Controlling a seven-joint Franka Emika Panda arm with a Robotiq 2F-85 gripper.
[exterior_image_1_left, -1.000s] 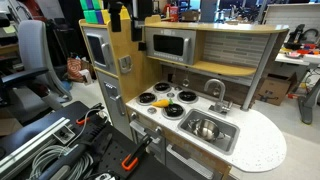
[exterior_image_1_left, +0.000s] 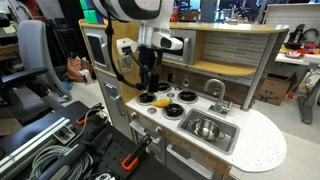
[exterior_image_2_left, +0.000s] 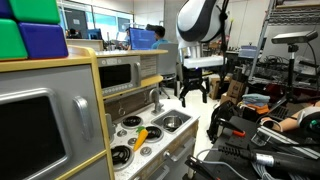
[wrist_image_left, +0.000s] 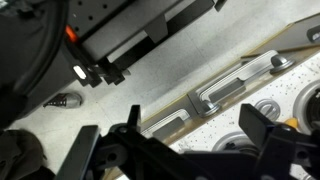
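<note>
My gripper (exterior_image_1_left: 147, 88) hangs open in front of the toy kitchen's stove, fingers pointing down. In the wrist view its dark fingers (wrist_image_left: 262, 135) stand wide apart, with the counter's front edge, drawer fronts, floor and part of a burner seen between them. A yellow-orange object (exterior_image_1_left: 163, 102) lies among the burners. It looks long with a green end in the second exterior view, where the object (exterior_image_2_left: 146, 133) is near the front burners. In the wrist view, a bit of the orange object (wrist_image_left: 292, 123) shows beyond the right finger. A metal pot (exterior_image_1_left: 205, 129) sits in the sink (exterior_image_1_left: 227, 136).
A faucet (exterior_image_1_left: 221, 91) rises behind the sink. The microwave (exterior_image_1_left: 176, 48) and the shelf (exterior_image_1_left: 225, 70) overhang the counter's back. A tall cabinet (exterior_image_2_left: 50, 125) flanks the stove. Bare white counter (exterior_image_1_left: 258, 140) lies right of the sink. Cables (exterior_image_1_left: 62, 150) clutter the front left.
The arm has come down from high up, bringing the gripper lower, still well above stove height at its front. The yellow-orange object and the pot have stayed in place.
</note>
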